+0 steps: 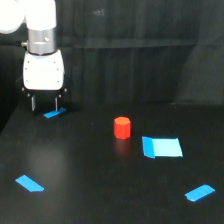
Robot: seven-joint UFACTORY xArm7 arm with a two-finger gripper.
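At the upper left, my gripper (46, 105) hangs with its two dark fingers spread apart. It is open, and no object shows between the fingers. A small red block (122, 127) stands on the dark table, right of the centre, well to the right of the gripper and apart from it. Just beyond the block on its right lies a flat light-blue square (166, 147) with a darker blue strip at its left side.
Blue tape strips (29, 184) mark the table at the front left, at the front right (200, 192) and near the gripper. A black curtain (140, 50) closes off the back. The table's front middle is bare.
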